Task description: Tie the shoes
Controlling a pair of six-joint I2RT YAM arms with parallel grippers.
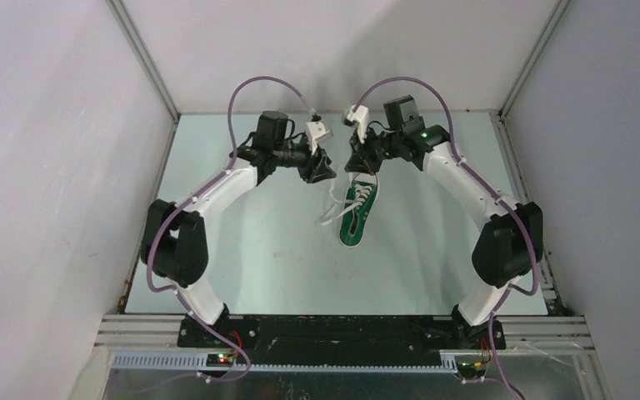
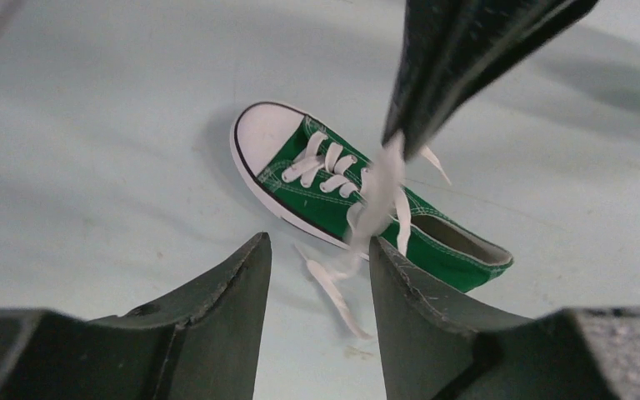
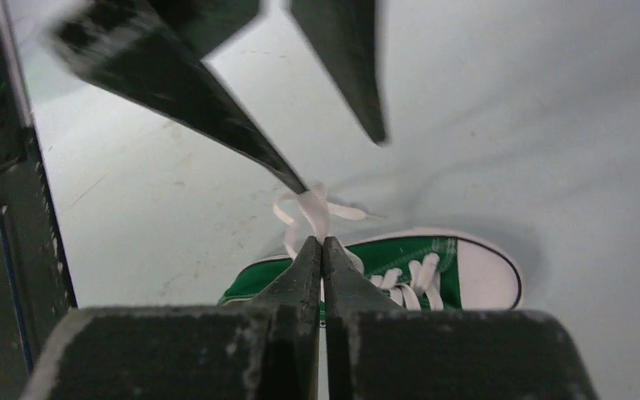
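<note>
A green canvas shoe (image 1: 357, 215) with a white toe lies on the table, toe toward the back; its white laces (image 2: 312, 167) cross the front. My right gripper is shut and raised over the shoe, a white lace (image 3: 315, 208) drawn up at its fingertips, as both wrist views show. My left gripper stands open left of the raised lace, fingers apart in the left wrist view; whether the lace passes between them or behind is unclear. A loose lace end (image 2: 337, 304) lies on the table beside the shoe.
The pale table (image 1: 283, 267) is otherwise bare around the shoe, with walls at the back and both sides. The two arms (image 1: 229, 192) are close together over the back middle.
</note>
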